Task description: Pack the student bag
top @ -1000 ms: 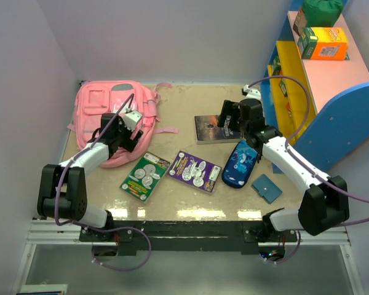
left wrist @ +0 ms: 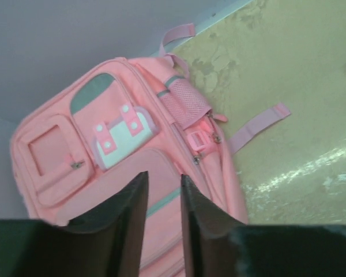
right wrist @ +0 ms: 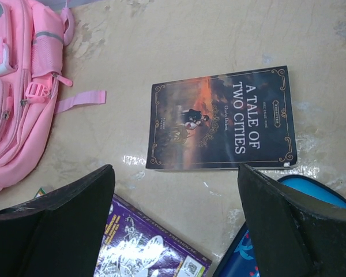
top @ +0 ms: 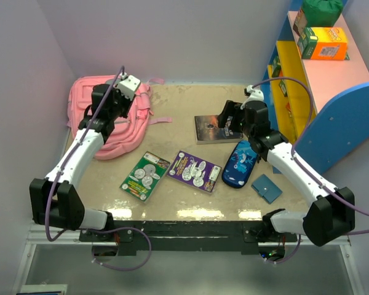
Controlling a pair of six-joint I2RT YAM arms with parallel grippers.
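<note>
The pink backpack (top: 132,129) lies at the left; my left gripper is above it, its fingers a little apart and empty. My right gripper is open above the table near the dark book "A Tale of Two Cities" (right wrist: 222,118). A green booklet (top: 144,175) and a purple booklet (top: 194,172) lie in the middle front, with the blue pencil case (top: 237,165) and a small blue-grey item (top: 266,188) to their right.
A shelf unit (top: 332,123) with a blue side stands at the right, holding an orange box (top: 326,43) and a green bag (top: 320,12). Bare table (top: 172,104) lies at the back middle.
My left gripper closed its fingers at the pink backpack but didn't get hold of it. My left arm has risen and shifted slightly left over the backpack, and the backpack has shifted a little left. The right gripper has moved only slightly.
</note>
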